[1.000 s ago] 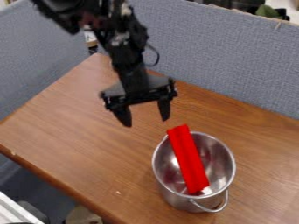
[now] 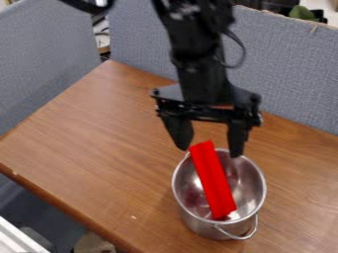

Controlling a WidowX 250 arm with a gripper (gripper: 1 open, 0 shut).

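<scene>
My black gripper (image 2: 208, 138) hangs open just above the back of a steel pot (image 2: 244, 222), its two fingers straddling the upper end of a red block (image 2: 214, 186). The block stands slanted inside the pot. Whether either finger touches it, I cannot tell.
The wooden table (image 2: 93, 148) is clear to the left of the pot. Grey padded walls line the back and the left. A white frame edge shows at the bottom left, off the table.
My gripper has moved right and toward the pot, now over the red block's upper end. The pot and block look unmoved.
</scene>
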